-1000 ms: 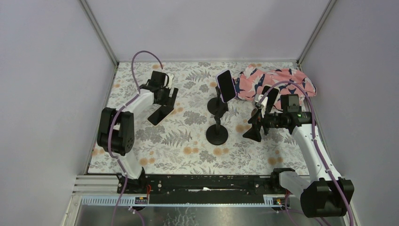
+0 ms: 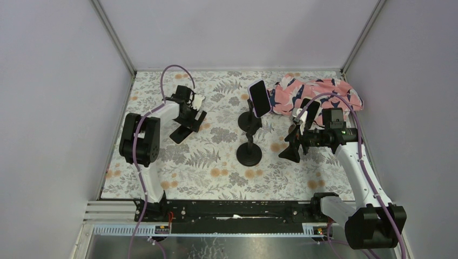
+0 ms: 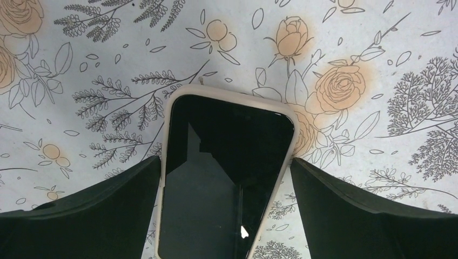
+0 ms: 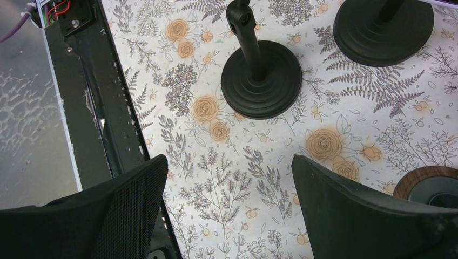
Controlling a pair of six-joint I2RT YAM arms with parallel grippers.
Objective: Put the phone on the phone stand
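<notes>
A dark phone with a pale rim [image 3: 216,189] lies face up on the floral surface at left [image 2: 181,134]. My left gripper [image 2: 192,118] is open over its upper end, one finger on either side, close to the edges [image 3: 227,164]. Two black stands stand at centre: an empty front one [image 2: 249,154] and a rear one [image 2: 244,122] near a lilac-rimmed phone [image 2: 260,99] held upright. My right gripper [image 2: 291,143] hangs open at right of the stands, nothing between its fingers.
A pink patterned cloth [image 2: 286,91] lies at back right, with another dark phone [image 2: 309,108] and a wooden-rimmed base [image 4: 416,181] partly hidden near the right arm. The surface between the left phone and stands is clear.
My left gripper has moved slightly right and toward the front, down around the phone's end. The right arm has stayed still.
</notes>
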